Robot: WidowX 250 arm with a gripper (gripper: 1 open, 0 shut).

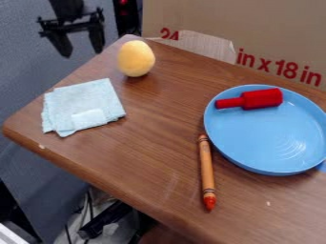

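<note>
My black gripper hangs at the upper left, beyond the table's left edge, its two fingers apart with nothing visible between them. Right of it a yellow egg-shaped object stands at the back of the wooden table. A folded pale blue cloth lies below the gripper on the table's left part. On the right, a blue plate holds a red cylinder with a thin handle. An orange crayon lies left of the plate.
A cardboard box stands behind the table. Bare wood fills the middle and front of the tabletop. Beyond the left edge is a grey-blue surface with dark metal parts lower down.
</note>
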